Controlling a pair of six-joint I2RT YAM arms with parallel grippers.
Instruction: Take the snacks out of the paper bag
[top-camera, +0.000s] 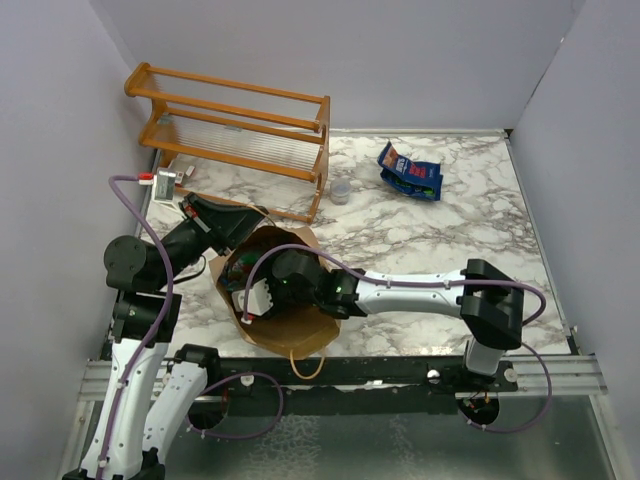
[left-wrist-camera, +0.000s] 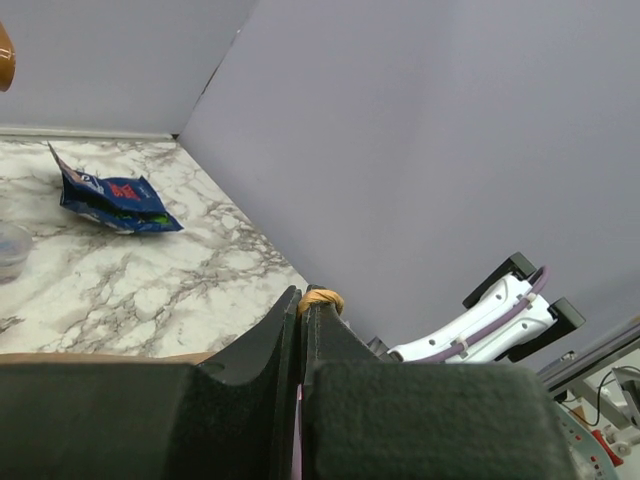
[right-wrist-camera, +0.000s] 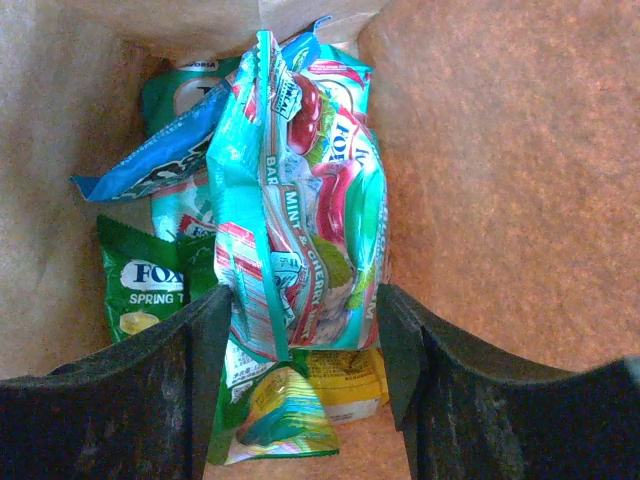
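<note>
The open paper bag (top-camera: 300, 340) sits at the front centre. My left gripper (top-camera: 245, 215) is shut at its upper rim, a twisted tan handle (left-wrist-camera: 322, 297) at its fingertips. My right gripper is down inside the bag, part open, its fingertips either side of a mint and cherry snack pack (right-wrist-camera: 310, 230). Behind and below that lie green Fox's packs (right-wrist-camera: 140, 280), a blue pack (right-wrist-camera: 150, 160) and a yellow pack (right-wrist-camera: 350, 385).
A wooden rack (top-camera: 230, 110) stands at the back left. A blue snack pack (top-camera: 410, 175) lies at the back right beside a clear cup (top-camera: 340, 190). The right of the table is open.
</note>
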